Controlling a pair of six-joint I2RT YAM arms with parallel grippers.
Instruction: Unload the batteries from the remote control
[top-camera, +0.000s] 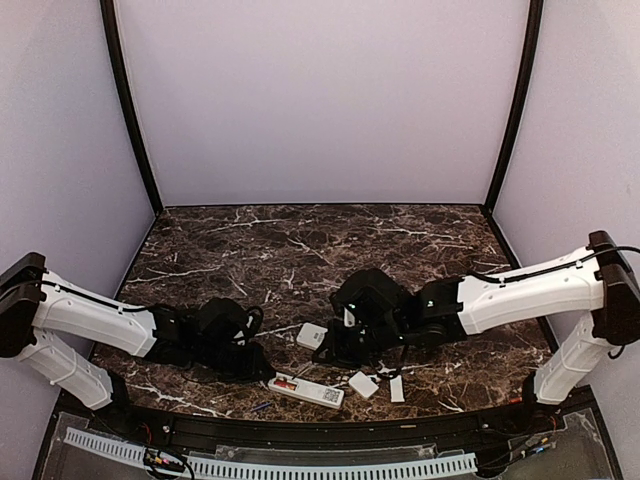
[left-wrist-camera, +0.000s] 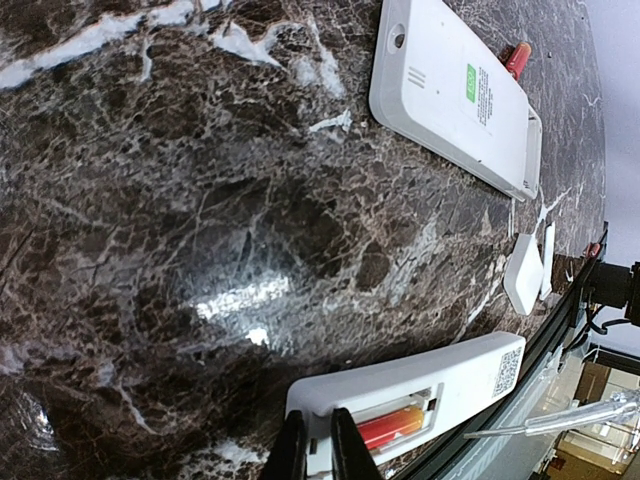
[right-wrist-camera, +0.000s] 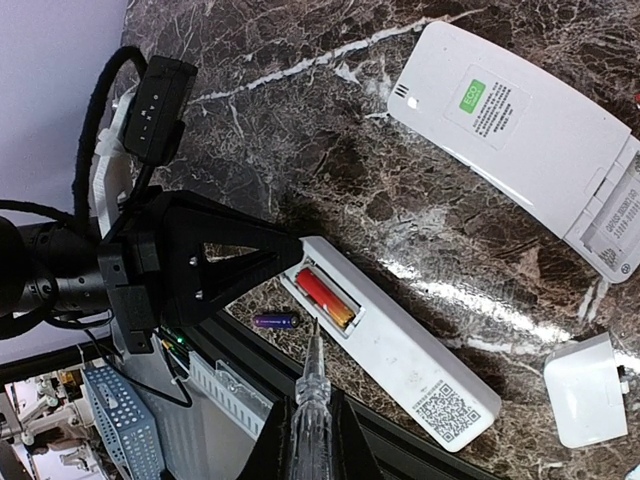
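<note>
A slim white remote (right-wrist-camera: 395, 360) lies near the front edge, its compartment showing a red-and-yellow battery (right-wrist-camera: 320, 292). My left gripper is at the remote's left end; how far its fingers are open is hard to see. My right gripper is shut on a clear slender pointed tool (right-wrist-camera: 313, 365), whose tip is just beside the compartment, on its near side. A purple battery (right-wrist-camera: 275, 321) lies loose left of the remote.
A larger white remote (right-wrist-camera: 500, 120) lies behind, with a red battery (left-wrist-camera: 517, 58) beyond it. White pieces (right-wrist-camera: 585, 390) (left-wrist-camera: 548, 260) lie to the right. The back of the table is clear.
</note>
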